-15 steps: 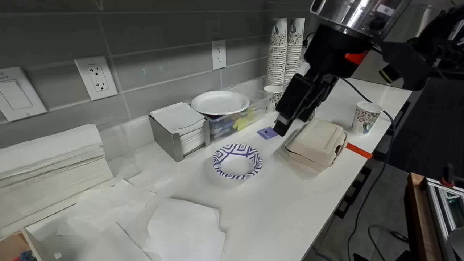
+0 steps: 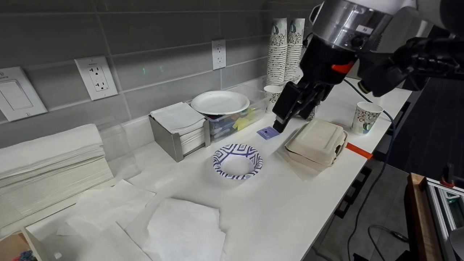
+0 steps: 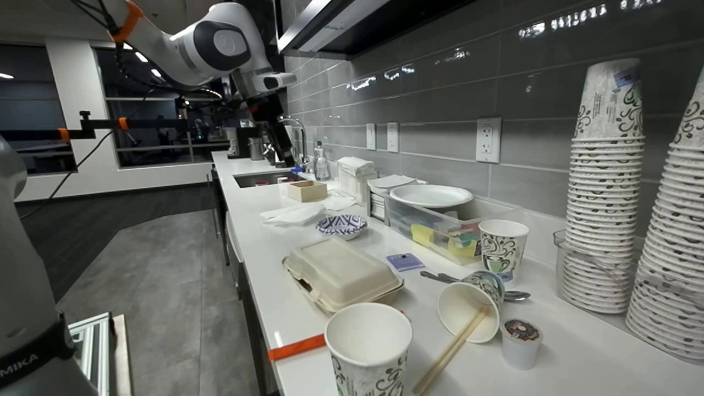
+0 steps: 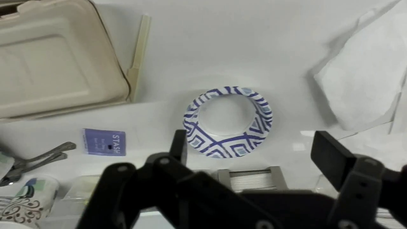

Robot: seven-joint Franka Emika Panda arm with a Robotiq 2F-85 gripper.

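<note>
A paper bowl (image 4: 227, 147) with a blue and white pattern sits upright on the white counter and looks empty. In exterior view 1 the same bowl (image 2: 237, 161) lies left of and below my gripper (image 2: 279, 126). The wrist view shows my gripper open, its two black fingers (image 4: 331, 158) wide apart with nothing held. The bowl appears between and just beyond them, not touched. Exterior view 2 has the gripper (image 3: 285, 157) raised well above the counter, pointing down.
A closed takeout box (image 2: 316, 140) stands right of the bowl, near a purple packet (image 2: 268, 132). Behind are a napkin holder (image 2: 170, 143) and a clear bin bearing white plates (image 2: 220, 102). Loose napkins (image 2: 185, 230) lie at the left. Cups (image 3: 369, 334) stand nearer exterior view 2.
The arm's wrist has shifted left and slightly down in exterior view 1, while the fingertips have moved only a little. The bowl and the other items have stayed put.
</note>
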